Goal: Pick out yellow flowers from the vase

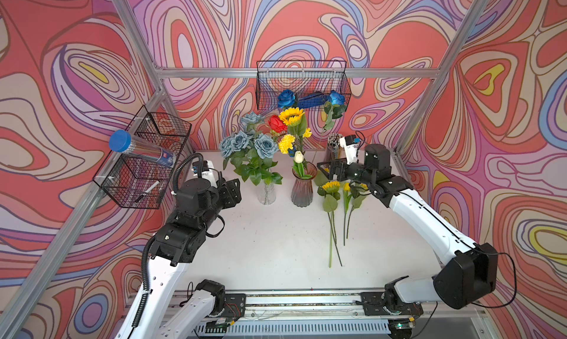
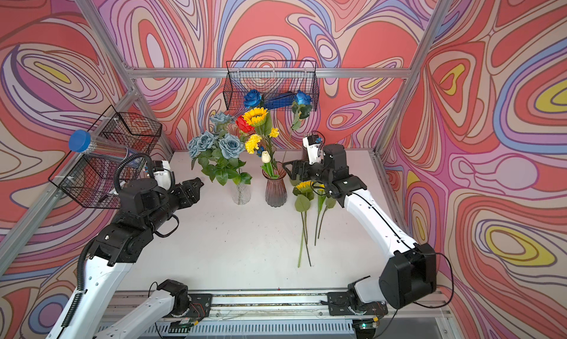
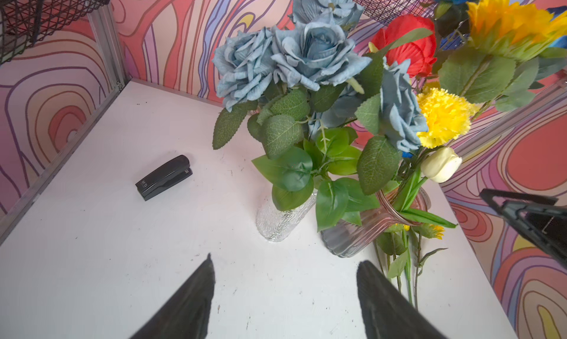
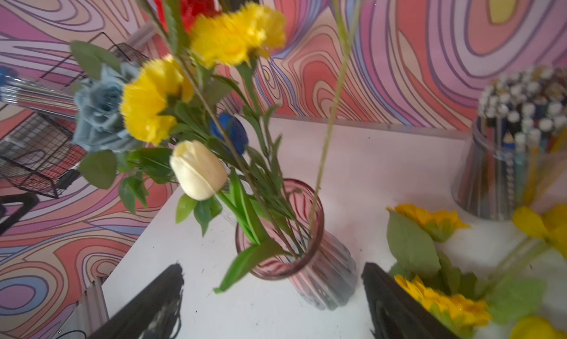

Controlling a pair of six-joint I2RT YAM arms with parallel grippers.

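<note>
The fluted pinkish-grey glass vase (image 1: 301, 192) stands mid-table. From it rise a sunflower (image 1: 291, 116), yellow carnations (image 4: 154, 99), a red flower (image 1: 277, 123), a cream tulip (image 4: 198, 170) and blue roses (image 1: 286, 98). My right gripper is open and empty, raised to the right of the vase with its fingers facing it. Above the table's left part, my left gripper hangs open too, nothing between its fingers. Sunflowers (image 4: 437, 303) and other yellow flowers lie on the table right of the vase, partly hidden by the right arm in the top views.
A clear vase (image 1: 266, 193) of grey-blue roses stands just left, its leaves close to the fluted vase. Behind the right gripper is a pencil cup (image 4: 513, 144). A black stapler (image 3: 164, 177) lies at the left. The front of the table is bare.
</note>
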